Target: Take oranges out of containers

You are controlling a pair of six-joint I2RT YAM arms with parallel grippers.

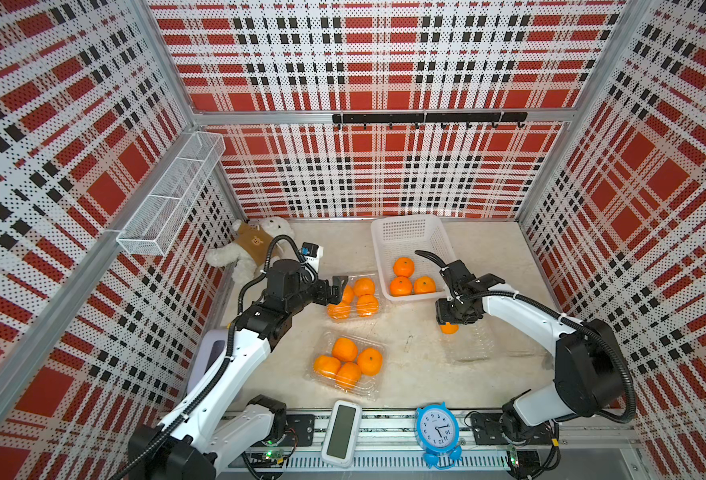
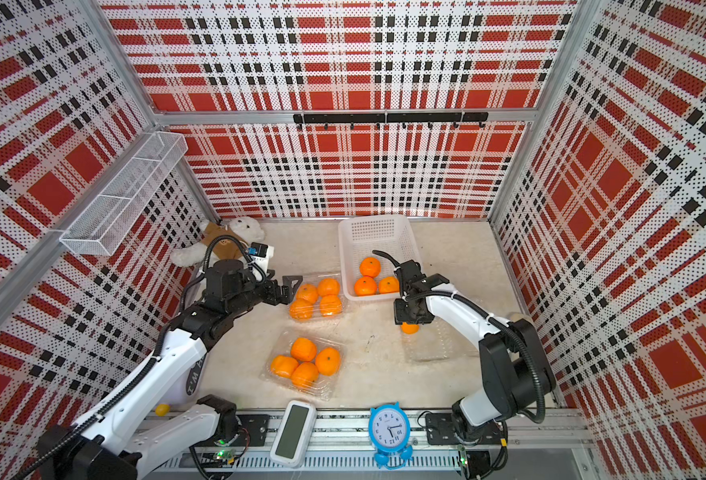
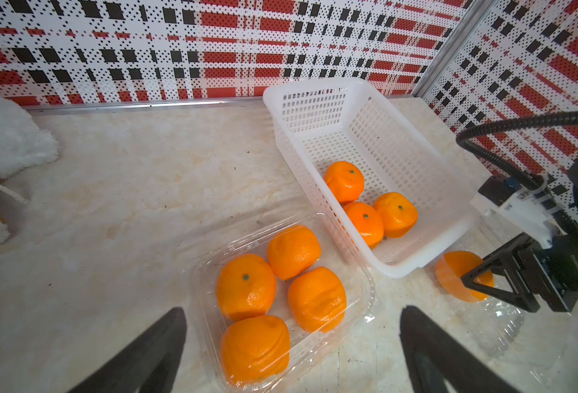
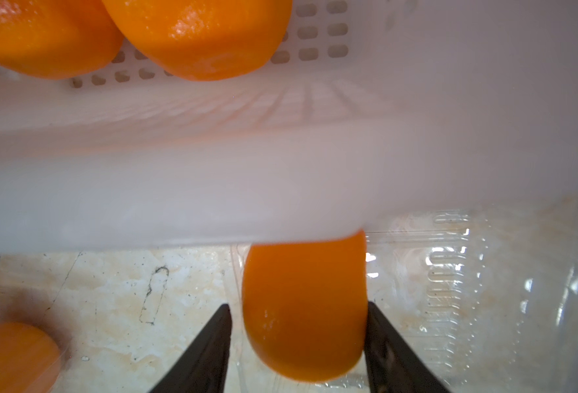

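Observation:
My right gripper (image 1: 447, 312) is low at an orange (image 4: 305, 301) in the right-hand clear container (image 4: 446, 288), beside the white basket's front edge. In the right wrist view its fingers flank that orange; whether they grip it is unclear. My left gripper (image 1: 333, 289) stands open and empty above a clear container (image 3: 204, 281) of several oranges (image 3: 246, 285). Another clear container (image 2: 329, 388) at the front holds several oranges (image 2: 305, 373). The white basket (image 3: 433, 163) at the back holds three oranges (image 3: 397, 213).
A plush toy (image 3: 10, 140) sits at the back left. A blue clock (image 1: 437, 428) and white device (image 1: 341, 432) stand along the front rail. Bare table lies at the back between toy and basket, at the back right, and centre front.

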